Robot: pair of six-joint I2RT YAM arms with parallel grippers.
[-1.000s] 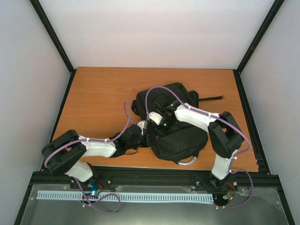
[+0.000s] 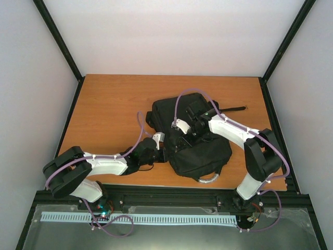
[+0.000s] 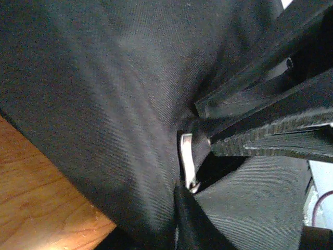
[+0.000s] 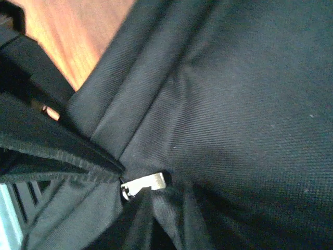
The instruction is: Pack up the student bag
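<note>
A black backpack (image 2: 195, 156) lies on the table with its silver-grey handle (image 2: 209, 178) toward the front edge. My left gripper (image 2: 164, 153) is at the bag's left side. In the left wrist view its fingers (image 3: 270, 133) stand a little apart against a fabric seam, beside a silver zipper pull (image 3: 188, 156); the dark cloth hides whether they pinch it. My right gripper (image 2: 181, 144) is over the bag's middle. Its fingertips (image 4: 106, 174) meet the seam close beside a silver zipper slider (image 4: 145, 183); what lies between them is hidden.
A black strap (image 2: 233, 109) runs from the bag out to the right. The wooden table (image 2: 114, 104) is bare on the left and at the back. White walls (image 2: 171, 39) enclose it.
My right gripper has moved to the right along the bag, away from my left gripper. The left arm has barely moved, and the bag stays in nearly the same place.
</note>
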